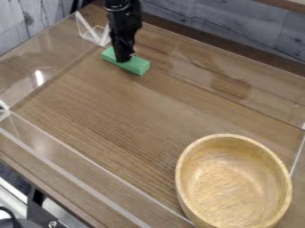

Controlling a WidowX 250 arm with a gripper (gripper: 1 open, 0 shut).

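Observation:
A black gripper (123, 50) reaches down from the top of the view onto a green block (134, 64), its tip at the block's upper-left part. The block lies on the wooden table near the back left. Whether the fingers are open or closed on it is too small to tell.
A large tan bowl (233, 182) sits at the front right. A clear plastic object (95, 32) is at the back left, just left of the gripper. The middle and front left of the wooden table (113, 142) are clear.

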